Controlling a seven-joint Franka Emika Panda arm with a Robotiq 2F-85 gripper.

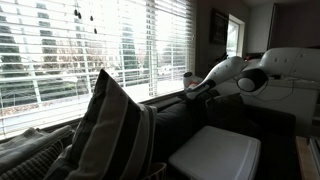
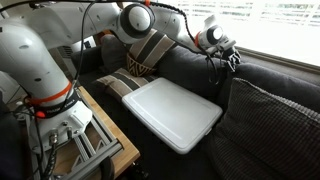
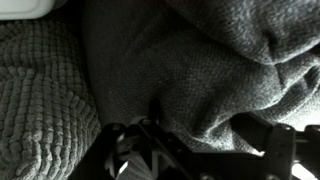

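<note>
In the wrist view, dark grey couch fabric (image 3: 130,60) fills most of the picture, with folds running across it. My gripper is right at this fabric; its fingers (image 3: 268,138) stand apart, and a fold of cloth shows between them. Whether the cloth is gripped is not clear. From the second exterior view, the gripper (image 2: 230,60) is down at the top of the dark couch back (image 2: 262,80), beside the window. It appears small and dark in the first exterior view.
A white lidded bin (image 2: 170,110) lies flat on the couch seat. Striped pillows (image 1: 108,130) lean on the couch's other end. Window blinds (image 1: 80,50) run behind the couch back. A ribbed grey cushion (image 3: 40,100) lies beside the gripper.
</note>
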